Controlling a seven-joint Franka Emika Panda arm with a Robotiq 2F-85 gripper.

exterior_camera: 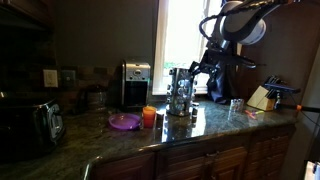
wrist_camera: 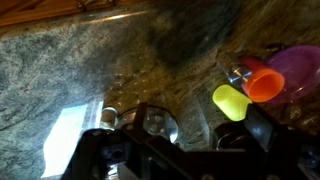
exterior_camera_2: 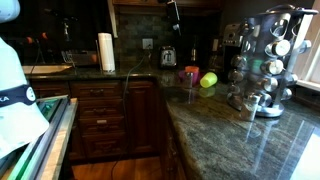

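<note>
My gripper [exterior_camera: 203,71] hangs above the counter, some way in front of the chrome spice rack [exterior_camera: 180,92]. In the wrist view its dark fingers stand wide apart with nothing held between them, and something round and shiny shows below, partly in the gap. Toward the right of that view are an orange cup [wrist_camera: 264,84], a yellow-green cup [wrist_camera: 231,102] and a purple plate [wrist_camera: 298,70]. A small jar [wrist_camera: 109,117] stands beside the rack. Exterior view 2 shows the rack [exterior_camera_2: 262,72] full of jars, with one loose jar [exterior_camera_2: 250,106] in front.
A toaster [exterior_camera: 47,122] sits at the left end and a coffee machine [exterior_camera: 136,84] against the wall. Clear glasses [exterior_camera: 236,106] and a knife block [exterior_camera: 262,98] are to the right. The counter's front strip [exterior_camera_2: 215,130] is clear.
</note>
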